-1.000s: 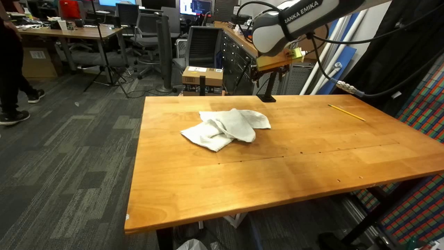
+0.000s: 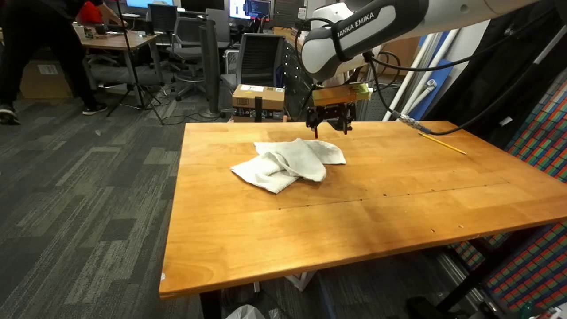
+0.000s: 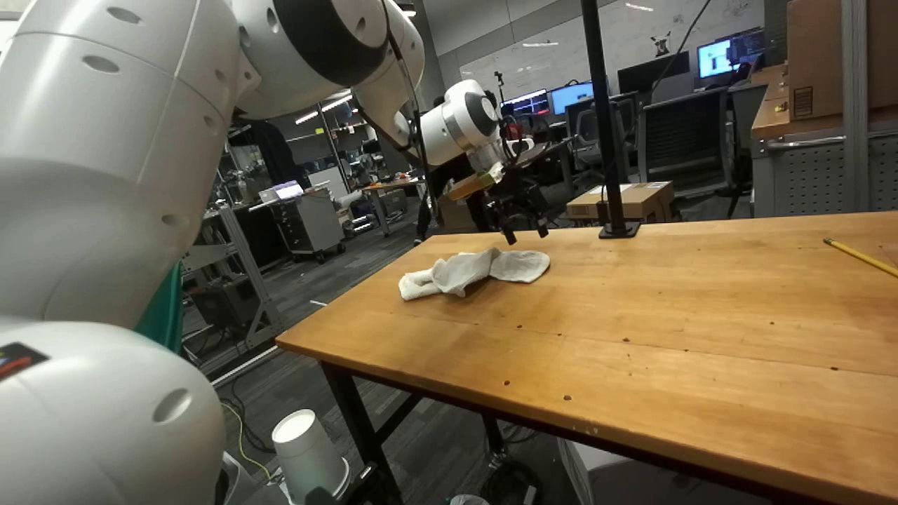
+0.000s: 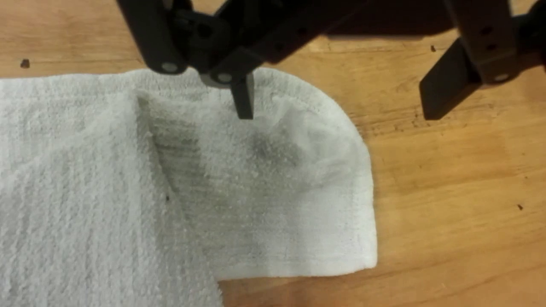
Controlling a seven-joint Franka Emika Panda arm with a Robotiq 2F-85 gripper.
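Note:
A white cloth [image 2: 298, 159] lies crumpled on the wooden table, with one part folded over another. In the second exterior view the cloth [image 3: 480, 269] sits near the table's far left side. My gripper [image 2: 332, 132] hangs just above the cloth's far right end, apart from it. Its fingers stand open with nothing between them. From the wrist, the cloth [image 4: 307, 220] fills the left and middle; one finger [image 4: 244, 97] appears over the cloth's rounded corner and the other finger [image 4: 445, 84] over bare wood.
A yellow pencil [image 2: 442, 143] lies at the table's back right. A black post [image 3: 607, 126] rises from the far edge close to my gripper. A cardboard box [image 2: 258, 99] stands beyond the table. Most of the wooden tabletop [image 2: 340, 234] is bare.
My arm and gripper have come down and left, nearer the cloth. The cloth and pencil lie unmoved. In the background, the person has shifted right and bends over the far desk.

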